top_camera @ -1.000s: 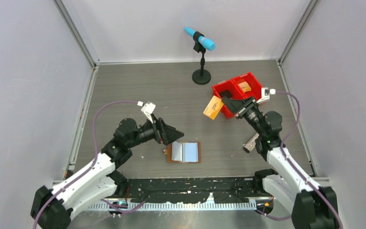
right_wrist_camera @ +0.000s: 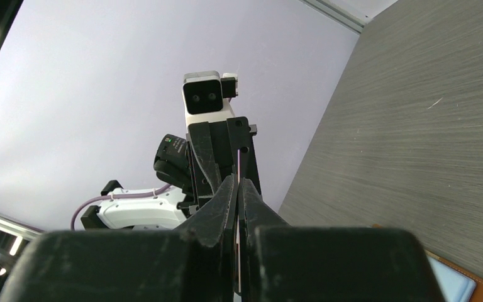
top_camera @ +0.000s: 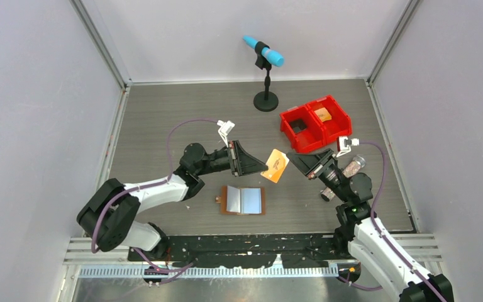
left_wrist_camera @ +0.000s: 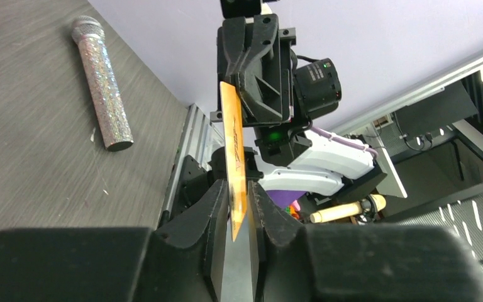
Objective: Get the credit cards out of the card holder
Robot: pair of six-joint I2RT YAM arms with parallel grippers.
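Observation:
An orange card (top_camera: 275, 165) hangs above the table between my two grippers. My right gripper (top_camera: 288, 155) is shut on its upper right corner. At the card's opposite edge is my left gripper (top_camera: 266, 168), its fingers parted by a narrow gap. In the left wrist view, the card's near end (left_wrist_camera: 237, 204) reaches between those fingers; contact cannot be made out. The right wrist view shows the card (right_wrist_camera: 239, 165) edge-on as a thin line, running from my right gripper toward the left one. The brown card holder (top_camera: 263, 202) lies open on the table, pale sleeves showing.
A red two-compartment box (top_camera: 305, 146) stands at the back right with an orange card (top_camera: 322, 114) and something dark inside. A glittery microphone (left_wrist_camera: 104, 91) lies beside the right arm. A blue microphone (top_camera: 275, 58) stands at the back on its stand.
My left gripper has moved right and slightly back, up to the card's edge. The right gripper has carried the card forward and slightly leftward, away from the red box. The holder has stayed put.

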